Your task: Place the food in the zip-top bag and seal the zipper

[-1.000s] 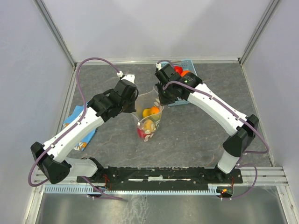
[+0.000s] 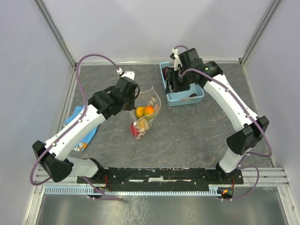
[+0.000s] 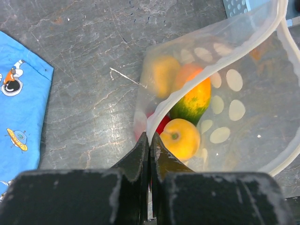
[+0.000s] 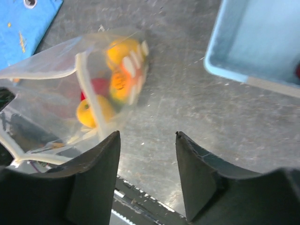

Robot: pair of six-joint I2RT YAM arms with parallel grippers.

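The clear zip top bag stands in mid-table with its mouth spread wide. My left gripper is shut on the bag's rim at its left side. Inside, the left wrist view shows a yellow peach-like fruit, a green-orange fruit, a blurred yellow one and something red. Off to the bag's right, my right gripper is open, only bare tabletop showing between its fingers. From above, that gripper hovers by the blue basket's left side and hides part of it.
The light blue basket sits at the back right, with a dark item and something red showing in it. A blue printed cloth or pouch lies at the left. Tabletop in front of the basket is bare.
The right gripper has come away from the bag's right rim and moved right, over the basket. The bag's free side has sagged slightly left. The left arm holds still.
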